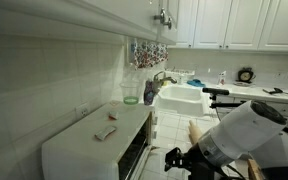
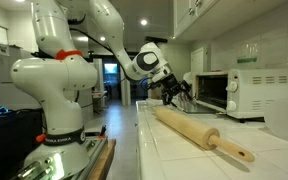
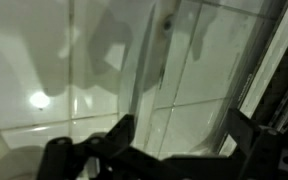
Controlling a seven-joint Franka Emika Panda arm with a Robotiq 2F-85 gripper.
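Note:
My gripper is open in the wrist view, its two dark fingers wide apart over the white tiled counter. A long, pale, narrow object (image 3: 148,65) runs down the middle of that view and reaches between the fingertips; what it is I cannot tell. In exterior view 1 the gripper (image 1: 180,161) hangs beside the front of the toaster oven (image 1: 133,153). Exterior view 2 has the gripper (image 2: 166,88) beyond a wooden rolling pin (image 2: 197,132) that lies on the counter. Its fingertips are too small to make out there.
Small items (image 1: 105,132) lie on top of the oven. A green-tinted clear container (image 1: 131,92) stands on top of it, at the end near the sink (image 1: 181,97). A white rounded object (image 2: 284,117) sits at the right in exterior view 2. Counter (image 2: 169,155) around the rolling pin is clear.

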